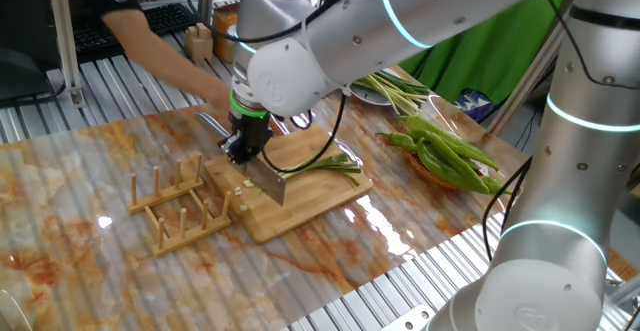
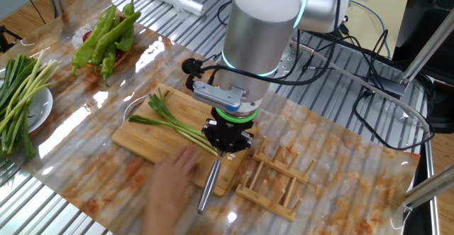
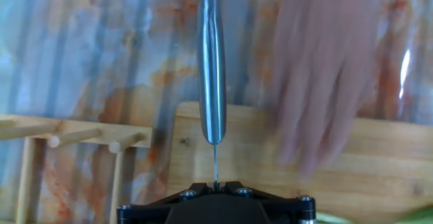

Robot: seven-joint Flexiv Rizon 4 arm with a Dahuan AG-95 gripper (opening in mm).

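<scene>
My gripper is shut on a kitchen knife, gripping the thin metal just ahead of its steel handle [image 3: 212,68]. In exterior view 1 the broad knife blade [image 1: 266,181] hangs down at the cutting board [image 1: 275,226]; whether its edge touches the wood I cannot tell. Green onions [image 2: 174,122] lie across the board, their pale ends close to the gripper. Small cut pieces [image 1: 240,197] are scattered beside the blade. A person's hand [image 2: 174,175] reaches over the board close to the onions and the knife, blurred in the wrist view.
A wooden peg rack [image 2: 273,184] stands right next to the board. Green peppers [image 1: 440,156] fill a basket farther off, and more onions [image 2: 25,96] lie on a white plate [image 2: 41,108]. The marbled tabletop [image 1: 70,221] is clear left of the rack.
</scene>
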